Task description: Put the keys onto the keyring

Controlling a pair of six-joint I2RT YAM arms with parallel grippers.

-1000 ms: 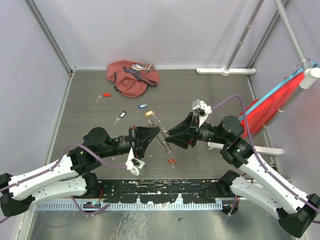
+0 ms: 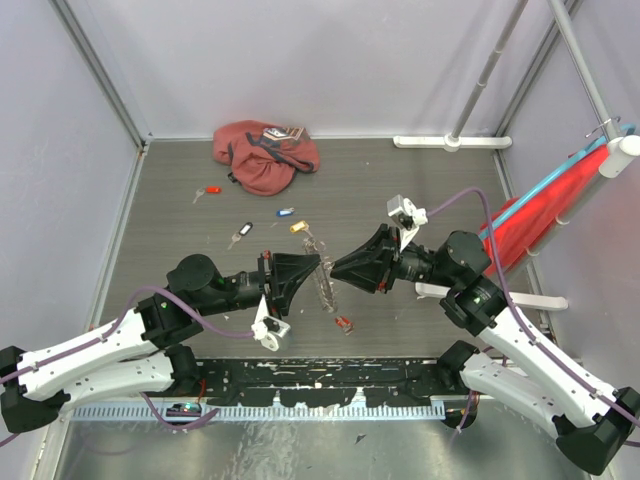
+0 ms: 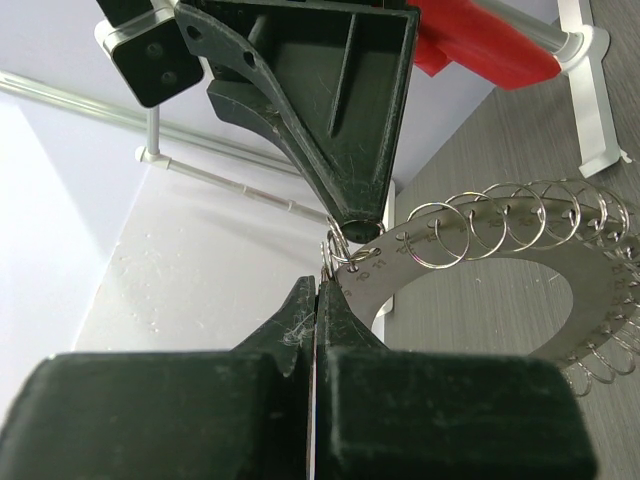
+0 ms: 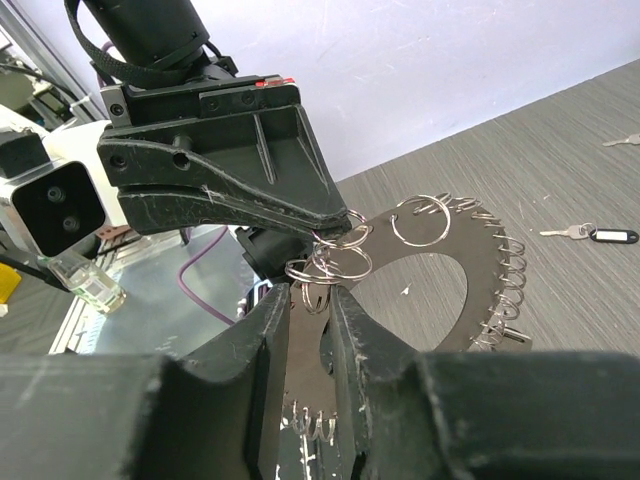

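The keyring point(image 3: 590, 235) is a flat, numbered metal plate with a large central hole and thin wire rings along its edge. It hangs in the air between my grippers. My left gripper is shut at the plate's edge; in the right wrist view, thin wire rings point(image 4: 340, 262) hang at its tip. Facing it, my right gripper is part open, a wire loop in the narrow gap between its fingers. On the table lie keys with a red tag point(image 2: 213, 189), black tag point(image 2: 246, 229), blue tag point(image 2: 285, 212), yellow tag point(image 2: 299, 227) and another red tag point(image 2: 344, 324).
A dark red cloth bag point(image 2: 265, 160) lies at the back. White pipe frames with red cloth point(image 2: 550, 205) stand along the right side. The table's back right area is bare.
The plate has swung from slanting to the right to hanging steeper and narrower in the top view. My right gripper has shifted very slightly; the left arm looks still.
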